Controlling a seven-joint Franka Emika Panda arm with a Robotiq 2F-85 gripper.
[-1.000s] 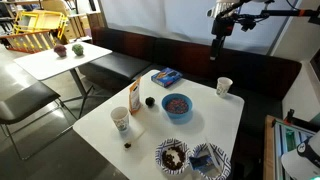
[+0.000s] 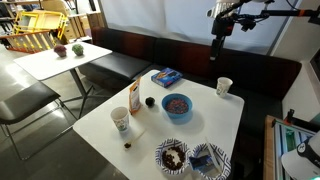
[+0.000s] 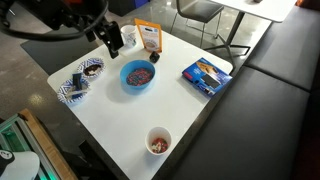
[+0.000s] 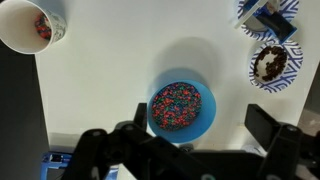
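My gripper is open, its dark fingers wide apart with nothing between them. It hangs above the white table; in exterior view 1 the gripper [image 2: 216,48] is at the upper right, well clear of the tabletop. Below it sits a blue bowl [image 4: 208,104] holding small red and dark pieces. A paper cup [image 4: 54,24] with similar pieces inside is at the upper left of the wrist view. Two patterned paper bowls [image 2: 162,149] stand at the table's near edge; one holds dark bits, the other a blue-and-white packet or utensil [image 3: 77,84].
A blue box [image 3: 207,76] lies near the bench side. An orange-and-white bag [image 2: 134,96], a small dark round object [image 2: 150,102] and a second cup [image 2: 121,119] stand left of the blue bowl. Bare tabletop lies between the bowl and the cup [image 3: 158,140].
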